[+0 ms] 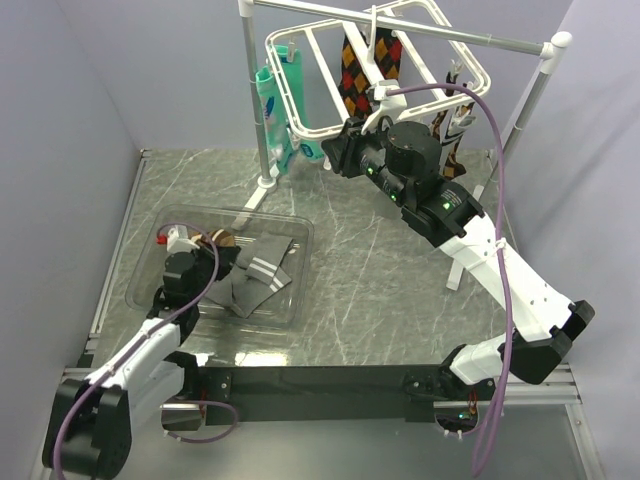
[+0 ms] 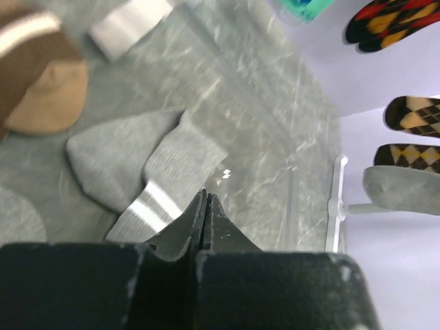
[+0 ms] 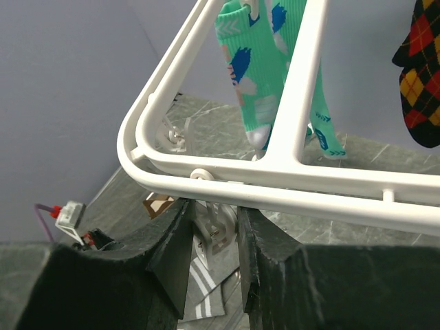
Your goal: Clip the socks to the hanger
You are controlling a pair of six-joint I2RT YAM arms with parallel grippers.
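The grey striped sock (image 1: pixel 265 272) lies folded in the clear tray (image 1: pixel 306 262), and in the left wrist view the sock (image 2: pixel 155 179) is beyond the fingertips. My left gripper is shut with nothing between its fingers. Overhead, the left gripper (image 1: pixel 232 256) is over the tray, at the sock's left side. On the white hanger (image 3: pixel 275 172), my right gripper is shut on a pale clip (image 3: pixel 214 234) below the front bar; the clip fills the space between its fingers.
A brown sock (image 2: pixel 58 82) lies in the tray near the grey one. Green socks (image 1: pixel 278 105), diamond-patterned socks (image 1: pixel 357 75) and another dark patterned pair (image 1: pixel 450 125) hang from the hanger. Bare marbled table (image 1: pixel 370 290) lies right of the tray.
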